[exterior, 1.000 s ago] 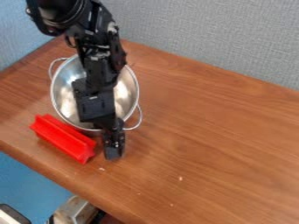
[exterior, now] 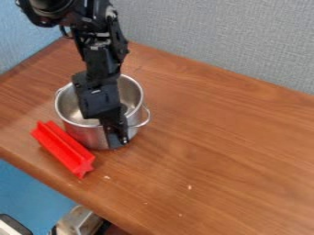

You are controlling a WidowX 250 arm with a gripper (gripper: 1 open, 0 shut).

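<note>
A steel pot (exterior: pixel 80 127) with looped side handles stands on the wooden table at the left. My black gripper (exterior: pixel 117 138) reaches down in front of it, its tip low at the pot's right side, near the handle. Whether the fingers are open or shut, or on the pot, is too dark to tell. A red plastic object (exterior: pixel 62 148) lies just in front and left of the pot.
The wooden table (exterior: pixel 227 156) is clear to the right. A grey textured wall (exterior: pixel 233 41) rises behind it. The table's left edge drops to a blue surface, with a metal object (exterior: pixel 76 223) below.
The pot now looks less tilted toward the camera, with its rim lower at the back. The arm has shifted slightly, its upper part moving left.
</note>
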